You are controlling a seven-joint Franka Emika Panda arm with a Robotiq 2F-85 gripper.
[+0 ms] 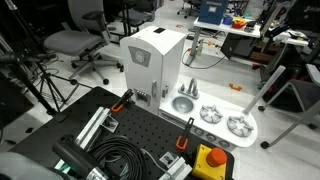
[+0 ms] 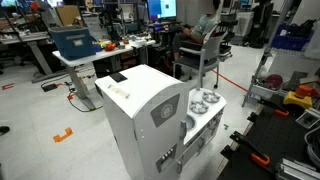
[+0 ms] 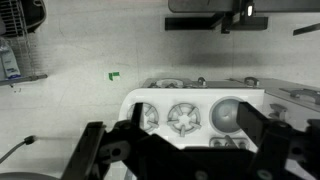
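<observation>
A white toy kitchen stands at the edge of the dark table. Its tall cabinet [image 1: 153, 65] has a closed front in exterior view 1, and its low counter [image 1: 210, 105] carries a small sink [image 1: 182, 105] and two round burners [image 1: 240, 126]. Seen from above in the wrist view, the counter shows a burner [image 3: 184, 119] and the round sink basin [image 3: 228, 115]. My gripper is open over this counter, its dark fingers wide apart at either side. Nothing shows between them. I cannot make the gripper out clearly in the exterior views.
A black perforated table [image 1: 140, 125] borders the kitchen, with coiled cables [image 1: 120, 155] lying on it. A yellow box with a red button [image 1: 212, 158] sits at its corner. Orange-handled clamps [image 1: 183, 138] stick up along the edge. Light floor surrounds the kitchen, with office chairs [image 1: 75, 38] behind.
</observation>
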